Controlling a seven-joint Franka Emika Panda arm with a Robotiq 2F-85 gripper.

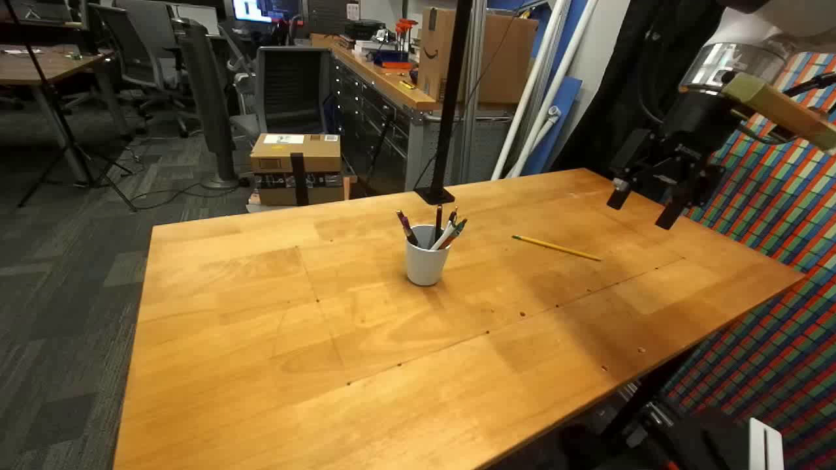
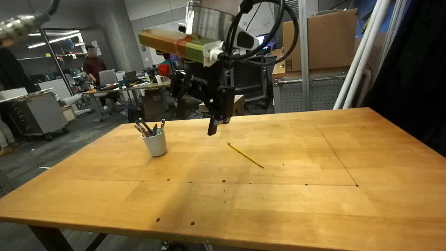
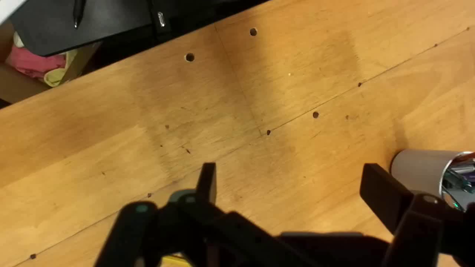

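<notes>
On the wooden table (image 1: 258,329) lies a yellow pencil (image 1: 556,248), well to the right of a white cup (image 1: 425,262) that stands upright with several pens and markers in it. Above the table hangs my gripper (image 1: 641,215), open and empty, apart from both. In exterior view 2 the pencil (image 2: 245,155) is on the tabletop below and right of the gripper (image 2: 217,125); the cup (image 2: 155,144) stands to the left. From the wrist, the open gripper has bare wood between its fingers. The cup (image 3: 421,171) is at the right, and a bit of the pencil (image 3: 174,260) shows at the bottom edge, mostly hidden.
A black vertical pole (image 1: 447,117) stands at the table's far edge. Past the near edge, the wrist view shows a dark surface (image 3: 98,26) and a box with pink and yellow cloth (image 3: 33,62). Most of the tabletop is clear.
</notes>
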